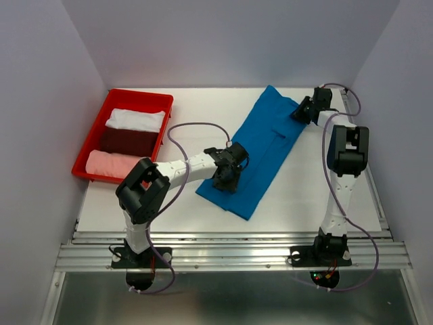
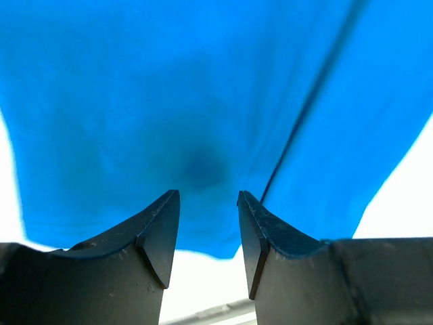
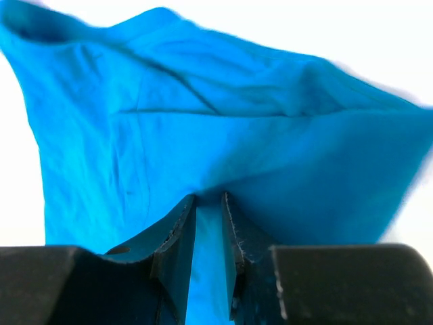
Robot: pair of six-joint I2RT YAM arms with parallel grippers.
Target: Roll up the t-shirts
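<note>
The blue t-shirt (image 1: 267, 159), folded into a long strip, lies slanted on the white table from back right to front centre. A lengthwise edge of its fold shows in the left wrist view. Over its front end hangs my left gripper (image 1: 229, 184), open, with its fingertips apart above the cloth (image 2: 155, 128) and none of it visibly gripped. At the back end, my right gripper (image 1: 298, 115) is shut on the shirt; in the right wrist view a ridge of blue cloth (image 3: 169, 149) runs between its nearly closed fingers.
At the left a red bin (image 1: 142, 99) holds a white roll (image 1: 134, 120), a dark brown roll (image 1: 127, 142) and a pink roll (image 1: 111, 164). White table (image 1: 318, 189) is bare on both sides of the shirt. A metal rail (image 1: 230, 247) borders the front.
</note>
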